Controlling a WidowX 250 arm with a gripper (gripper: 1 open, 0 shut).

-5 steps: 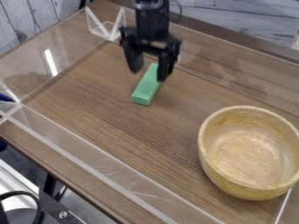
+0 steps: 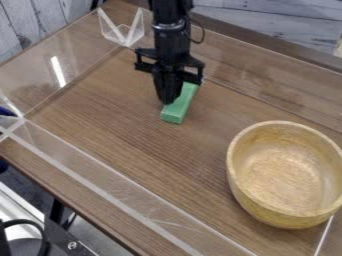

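My black gripper (image 2: 168, 88) is low over the wooden table, at the near-left end of a green block (image 2: 179, 107) that lies flat. The fingers point down and look close together; whether anything is between them is too small to tell, and part of the block's far end is behind the arm.
A large tan bowl (image 2: 281, 184) sits at the front right. A clear plastic object (image 2: 120, 28) stands at the back left. A blue object is at the left edge and a black cable at the lower left. The table's middle and front are mostly clear.
The gripper has come down from behind the block and shifted slightly over it.
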